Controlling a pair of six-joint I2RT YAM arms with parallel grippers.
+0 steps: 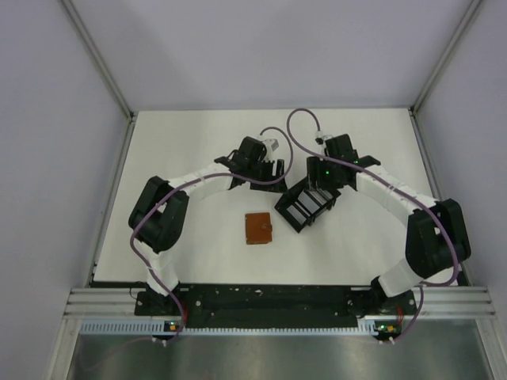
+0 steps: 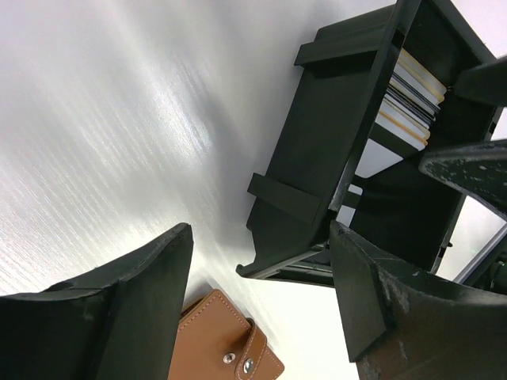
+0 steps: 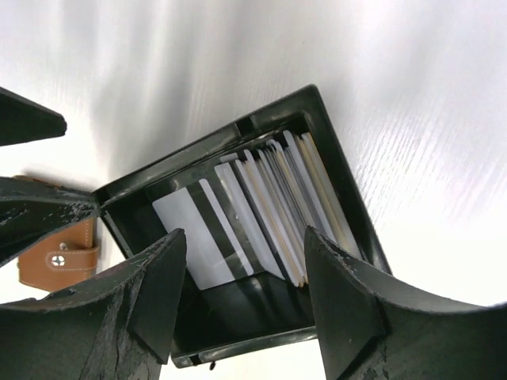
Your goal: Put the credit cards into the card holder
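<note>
A black tray (image 1: 295, 218) holds several cards (image 3: 262, 203), bunched at one end, with more (image 3: 192, 236) lying apart. A brown leather card holder (image 1: 258, 228) lies on the table in front of the left gripper. My left gripper is open beside the tray's near corner, with nothing between its fingertips. My right gripper hangs over the tray, fingers apart above the cards, nothing visibly held between them.
The white table (image 1: 174, 237) is clear around the tray and holder. Both arms come close together over the tray at the centre-back, and their cables arch above it.
</note>
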